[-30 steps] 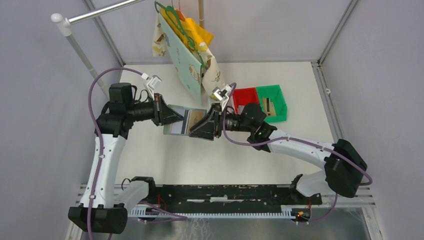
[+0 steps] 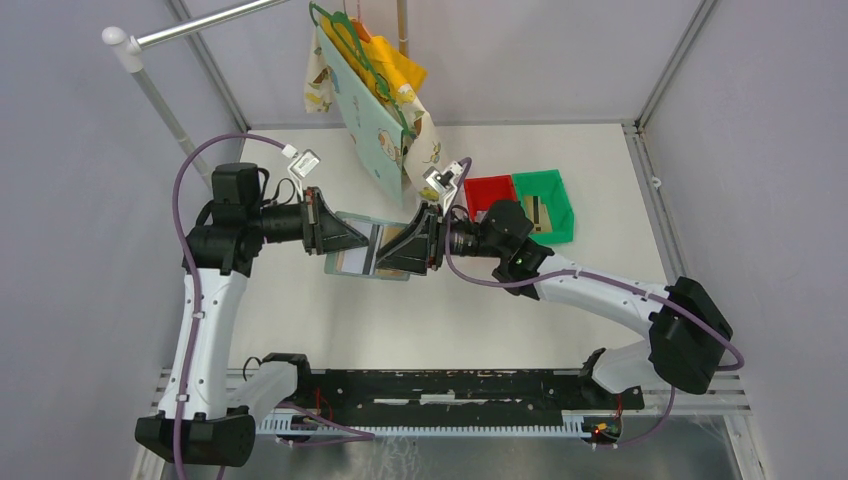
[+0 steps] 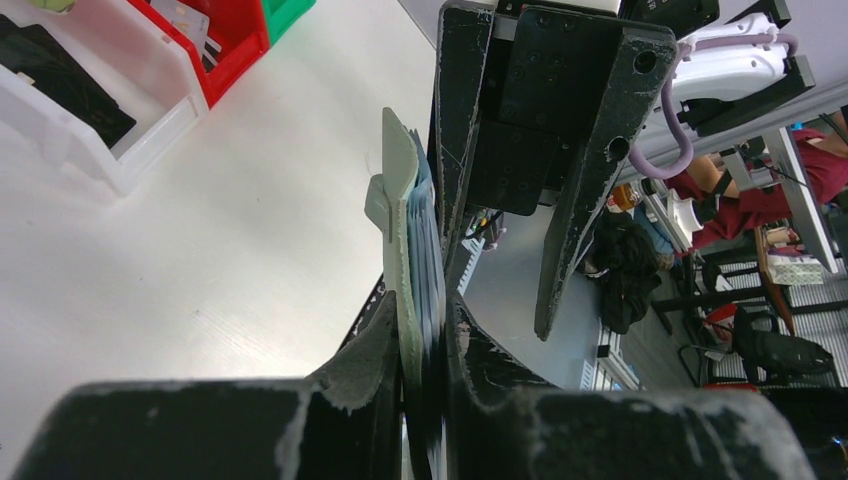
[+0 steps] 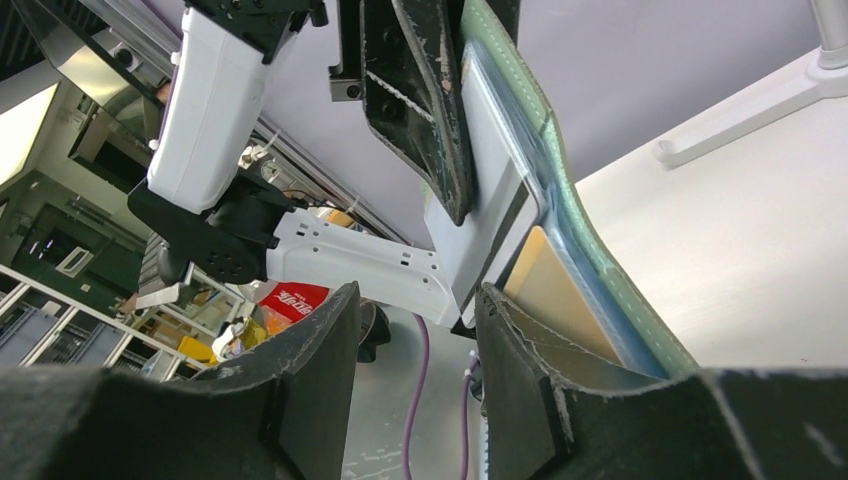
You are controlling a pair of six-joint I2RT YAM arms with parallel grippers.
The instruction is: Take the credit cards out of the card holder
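Observation:
The card holder (image 2: 355, 260), a flat green-edged sleeve with clear pockets, is held up at the middle of the top view. My left gripper is shut on it, seen edge-on in the left wrist view. In the right wrist view a white card (image 4: 465, 240) with a dark stripe and a tan card (image 4: 550, 300) sit in the pockets. My right gripper stands part open beside the holder's card face, its fingertips close to the lower card edges. Whether it touches them I cannot tell.
Red (image 2: 488, 188) and green (image 2: 550, 190) bins stand behind my right arm, with a white bin (image 3: 140, 150) beside them. Clothes (image 2: 370, 110) hang on a rack at the back. The table front (image 2: 440, 330) is clear.
My left gripper and the holder have shifted slightly toward the front-left. My right gripper has moved a little as well, covering more of the holder's right part in the top view.

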